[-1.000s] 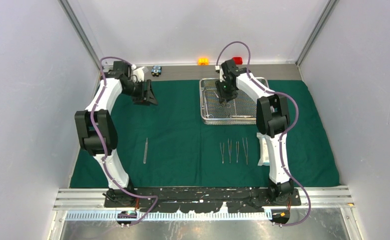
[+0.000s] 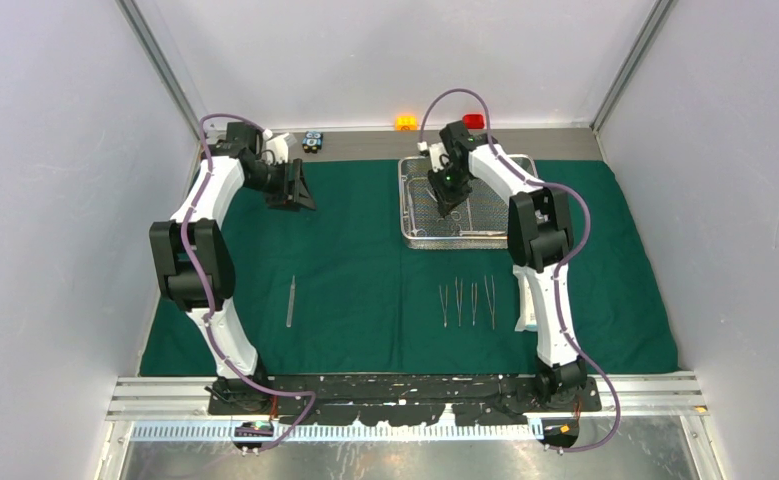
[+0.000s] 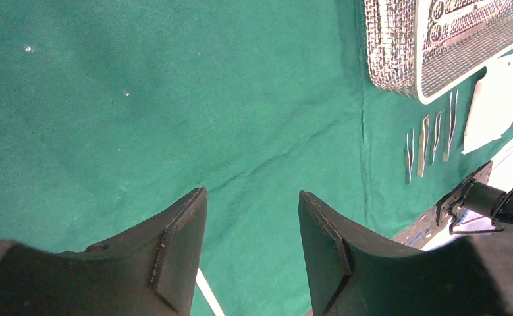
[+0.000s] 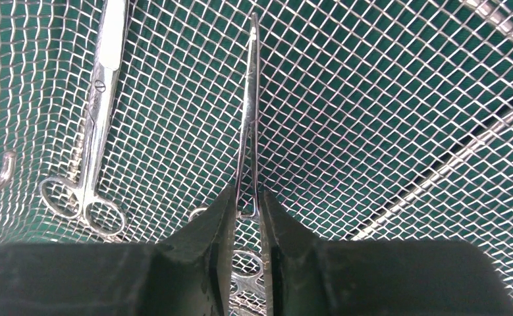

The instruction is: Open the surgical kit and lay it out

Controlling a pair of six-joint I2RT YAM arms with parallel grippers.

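Note:
The wire mesh tray [image 2: 406, 225] sits at the back right of the green cloth. Inside it my right gripper is part closed around the lower end of a slim metal instrument [image 4: 249, 92]; whether it grips it is unclear. Scissors [image 4: 95, 125] lie to the left of that, with more ring handles [image 4: 247, 260] beneath. My left gripper hangs open and empty over the cloth at the back left. Several tweezers [image 2: 459, 300] lie in a row before the tray, and a slim instrument [image 2: 291, 300] lies alone at front left.
A white packet [image 2: 523, 310] lies right of the tweezers, partly under the right arm. Small yellow [image 2: 405, 123], red [image 2: 473, 120] and dark [image 2: 313, 142] objects stand on the back ledge. The middle-left cloth is bare.
Over the last second my right gripper has shifted slightly left and down within the tray. The left arm is still.

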